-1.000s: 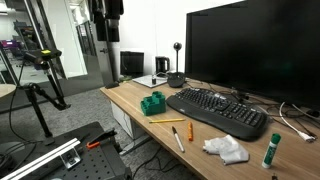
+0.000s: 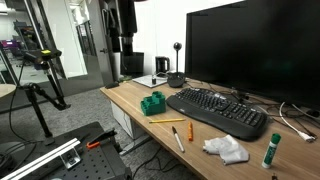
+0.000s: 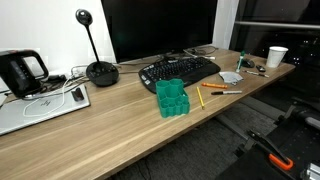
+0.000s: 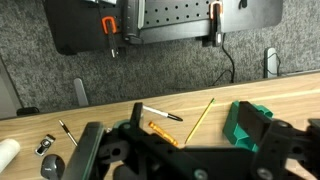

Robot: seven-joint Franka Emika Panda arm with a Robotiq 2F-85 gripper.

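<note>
My gripper stands open at the bottom of the wrist view, its dark fingers wide apart with nothing between them. In exterior view 1 the arm hangs high at the upper left, well above the desk. A green open-topped box [image 2: 153, 104] sits near the left end of the desk, also in the wrist view at right. Beside it lies a yellow pencil [image 3: 201, 97], with an orange marker [image 2: 191, 126] and a thin pen [image 2: 177, 139] close by. A crumpled white cloth [image 2: 226, 150] and an upright green tube [image 2: 272, 150] are farther right.
A black keyboard [image 2: 217, 112] and a large monitor [image 2: 254, 45] stand behind these objects. At the far right in exterior view 2 is a white cup [image 3: 276, 56]. Bare wood [image 3: 110, 120] lies left of the box. The desk's front edge drops to the floor.
In exterior view 1 the hanging part of the arm has shifted slightly to the right. The objects on the desk have not moved.
</note>
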